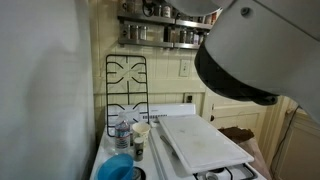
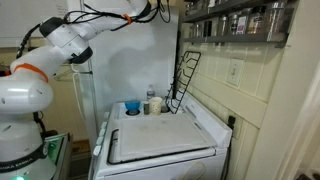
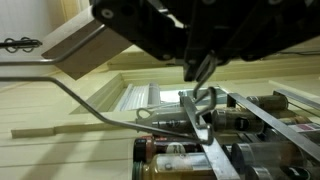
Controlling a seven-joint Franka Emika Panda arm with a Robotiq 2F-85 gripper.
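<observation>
In the wrist view my gripper is dark and blurred, with its fingers close together at the top. A thin grey metal hook comes out from between them. Below and left of it, a bent grey rod runs across the view; whether it belongs to the hook, I cannot tell. Behind are spice jars on the metal wall shelf. My arm fills the upper right of exterior view 1, and its far end reaches out past the top edge of exterior view 2.
A white board covers most of the stove. At its left stand a blue bowl, a clear bottle, a pale cup and a small jar. A black grate leans on the wall. Shelves hang above.
</observation>
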